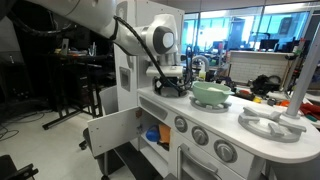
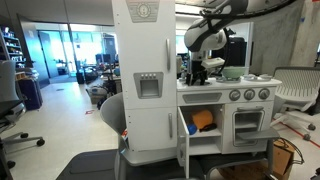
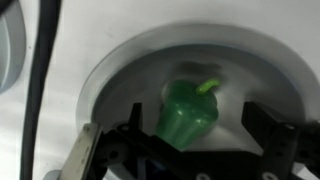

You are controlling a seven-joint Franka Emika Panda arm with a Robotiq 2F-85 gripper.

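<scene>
A green toy pepper [image 3: 188, 113] with a curved stem lies inside a grey oval basin [image 3: 110, 75] in the wrist view. My gripper is open directly over the pepper, one finger to either side of it, with a gap still visible between each finger and the pepper. In exterior view 1 my gripper [image 1: 168, 76] points down over the basin at the left end of the white counter. The pepper cannot be made out in either exterior view.
Right of the basin stands a pale green bowl [image 1: 210, 94] on a burner, with another grey burner [image 1: 272, 124] farther along. Below, the cabinet door [image 1: 115, 130] hangs open, showing orange and blue items [image 2: 206, 119]. A faucet [image 1: 200, 68] rises behind the basin.
</scene>
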